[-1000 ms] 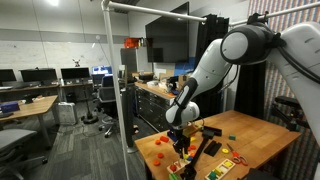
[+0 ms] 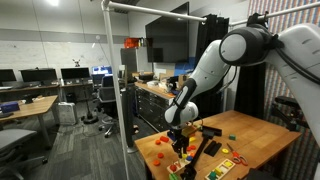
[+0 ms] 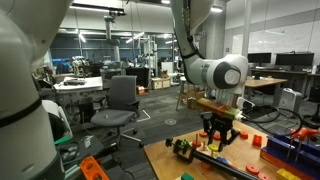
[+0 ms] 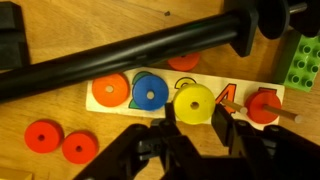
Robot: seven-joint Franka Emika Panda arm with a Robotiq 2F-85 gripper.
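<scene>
In the wrist view a yellow disc [image 4: 193, 103] sits between the fingers of my gripper, which is shut on it. The disc lies over a pale wooden board [image 4: 231, 89] with printed numbers, next to a blue disc [image 4: 150, 92]. An orange disc [image 4: 111, 89] is at the board's left, and a red disc [image 4: 264, 106] at its right by wooden pegs [image 4: 291, 116]. Whether the yellow disc touches the board or is around a peg cannot be told. In exterior view 2 the gripper [image 3: 217, 137] is low over the table.
A black bar [image 4: 120, 56] crosses close beside the board. Loose red discs [image 4: 80, 147] lie on the wooden table, with another red disc [image 4: 184, 62] behind the bar. A green brick [image 4: 300, 62] stands at the right. A blue bin [image 3: 293, 153] is at the table's side.
</scene>
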